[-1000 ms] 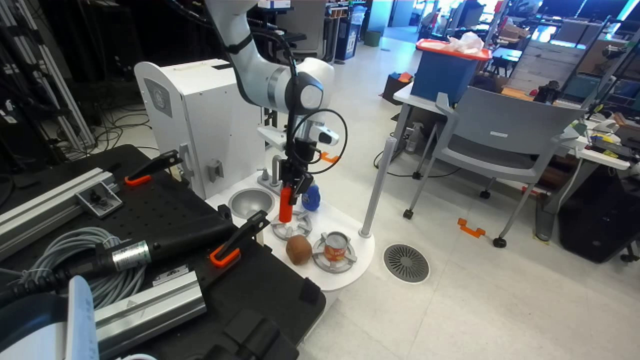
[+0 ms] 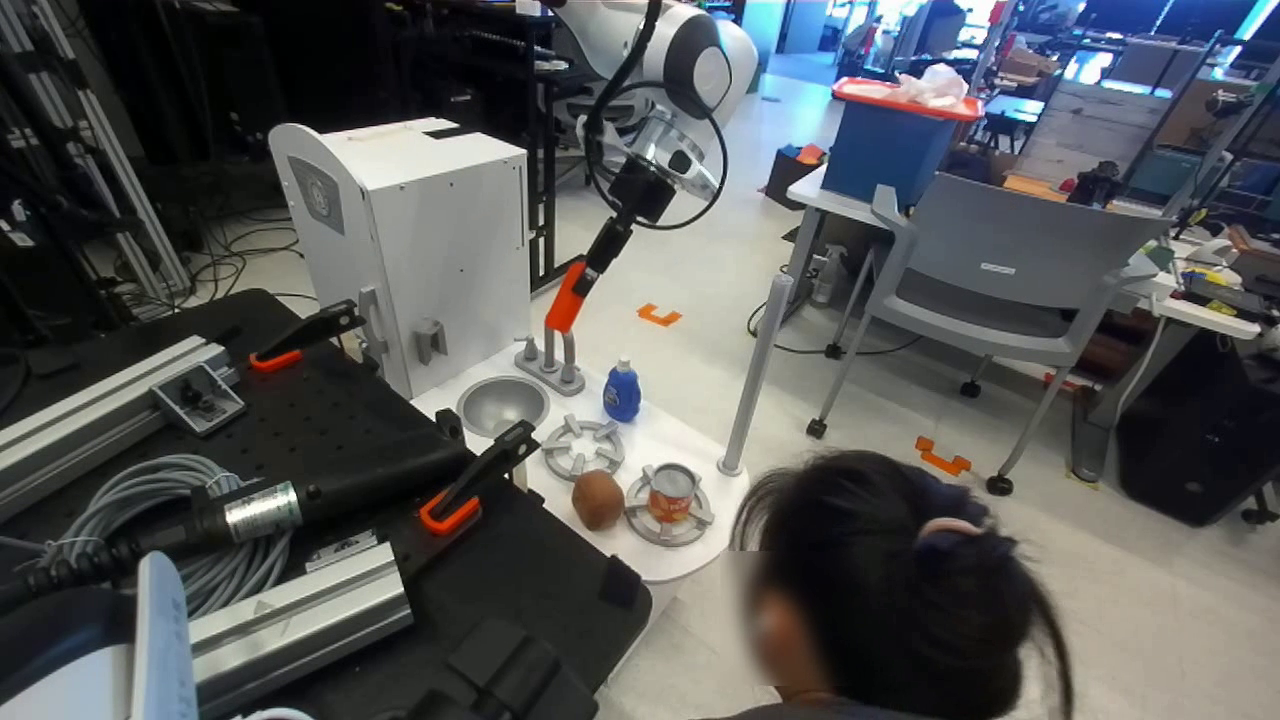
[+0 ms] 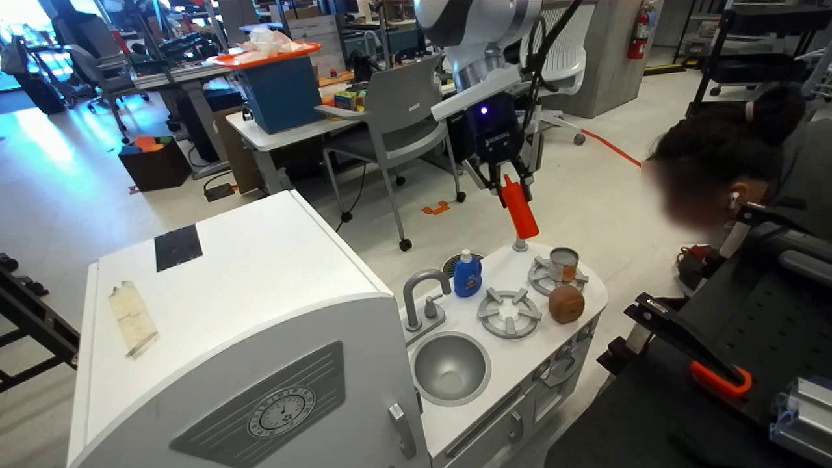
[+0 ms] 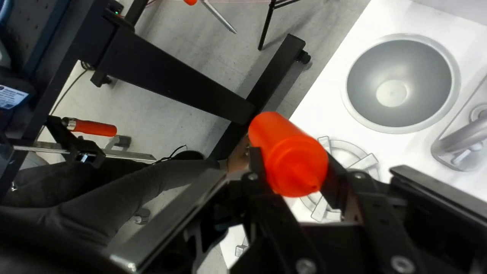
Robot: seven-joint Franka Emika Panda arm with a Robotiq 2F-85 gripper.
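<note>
An orange-red bottle with a pointed nozzle [image 4: 292, 153] is held between the fingers of my gripper [image 3: 511, 183]. It hangs tilted in the air above the white toy kitchen counter [image 3: 499, 382], touching nothing below. In exterior view 1 the same bottle [image 2: 566, 298] appears over the faucet, beneath the arm. On the counter stand a blue bottle [image 3: 468, 274], a small can [image 3: 563, 265] on one burner and a round brown object [image 3: 566, 303] beside that burner. The other burner [image 3: 509, 312] is bare. A grey sink [image 3: 450, 368] lies empty next to the faucet [image 3: 421, 300].
The tall white toy fridge [image 3: 234, 288] rises at one end of the counter. A grey post [image 2: 758, 372] stands on its far edge. A black table with clamps [image 2: 480, 528] borders the front. A person's head [image 2: 900, 576] is close to the counter's end.
My gripper has risen well above the counter with the orange-red bottle, which went from upright over the burner to tilted. A person has come into view at the lower right.
</note>
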